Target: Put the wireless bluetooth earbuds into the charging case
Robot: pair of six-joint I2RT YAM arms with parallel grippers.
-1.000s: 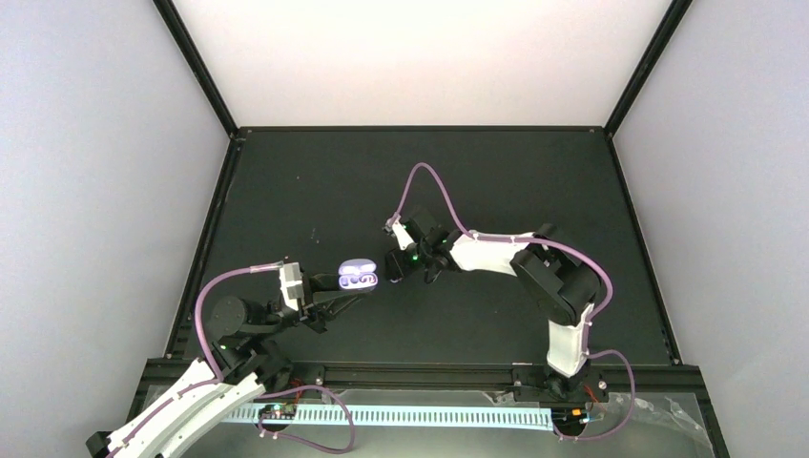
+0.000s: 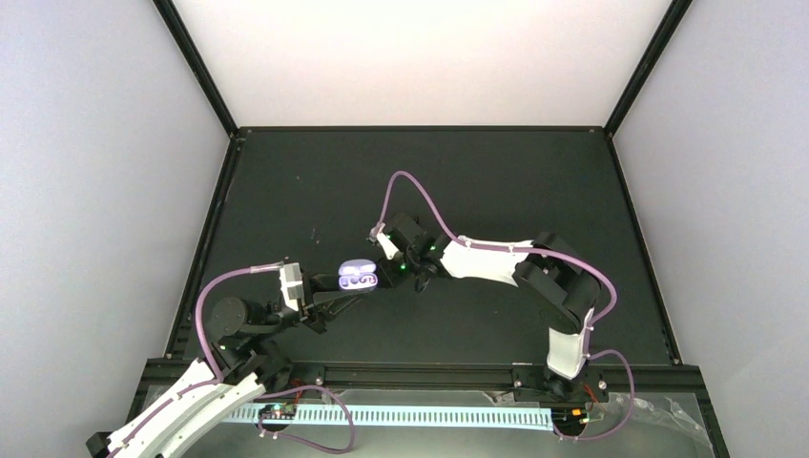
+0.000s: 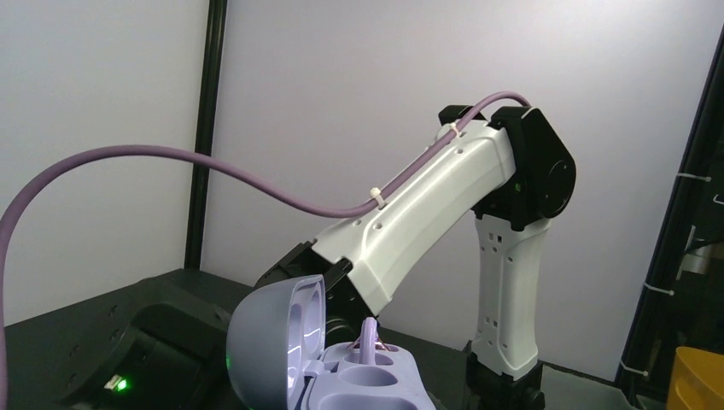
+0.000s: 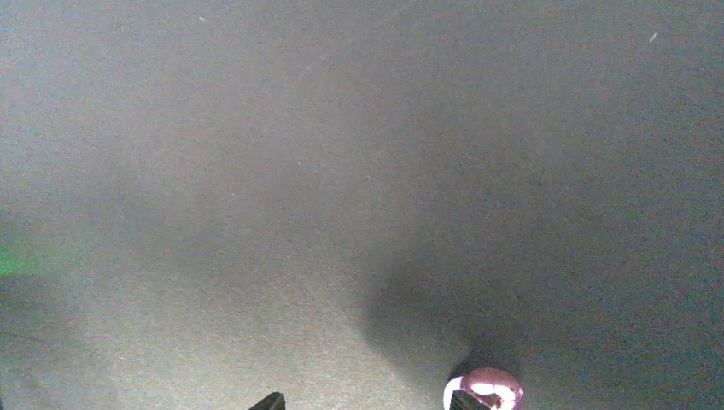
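My left gripper (image 2: 353, 286) is shut on the lilac charging case (image 2: 359, 281), held off the table with its lid up. In the left wrist view the raised lid (image 3: 277, 342) and the slotted tray (image 3: 376, 389) show at the bottom edge. An upright lilac piece (image 3: 368, 340) stands in the tray; I cannot tell whether it is an earbud. Just right of the case hangs my right gripper (image 2: 389, 275), its fingertips apart in the right wrist view. A shiny pinkish earbud (image 4: 488, 386) shows by the right-hand fingertip (image 4: 464, 401); whether they touch is unclear.
The dark table (image 2: 458, 181) is clear behind and to the right of both arms. A yellow object (image 3: 700, 380) stands at the far right edge of the left wrist view. Pale walls enclose the table.
My left arm and the case have stayed put.
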